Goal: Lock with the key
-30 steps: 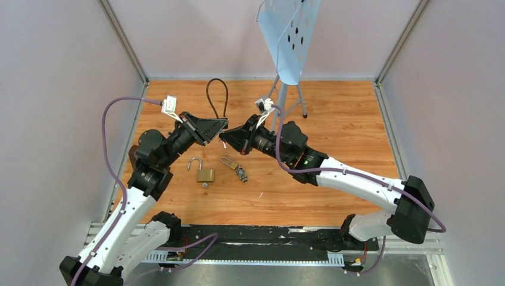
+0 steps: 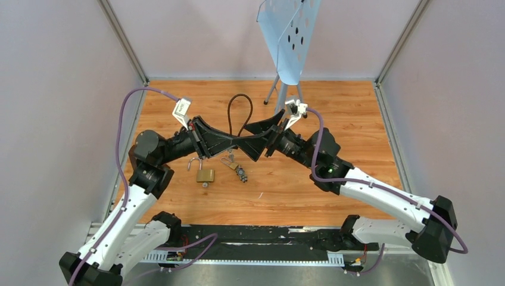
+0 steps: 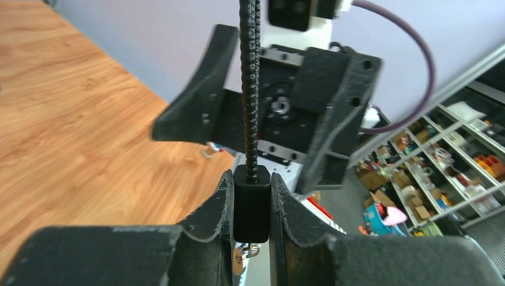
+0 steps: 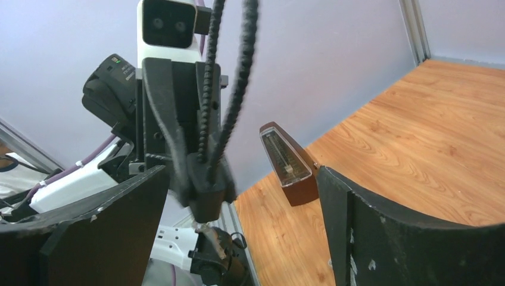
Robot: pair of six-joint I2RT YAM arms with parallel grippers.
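Above the table's middle my left gripper holds the black block [image 3: 251, 202] of a black cord loop [image 2: 238, 98]; metal key parts [image 3: 250, 251] dangle under it. In the right wrist view the block [image 4: 206, 185] sits just in front of my right gripper, whose fingers stand open around empty space near it. An open brass padlock [image 2: 205, 176] lies on the table left of centre, beside a second padlock [image 2: 232, 164] with small keys attached.
A light blue perforated stand [image 2: 289, 36] is at the back right. A brown object [image 4: 286, 161] lies near the left wall. Wooden floor [image 2: 321, 208] is clear at the front right.
My left gripper has moved right with the cord loop and key. My right gripper pulled back right, opened, and has since come nearer the left one.
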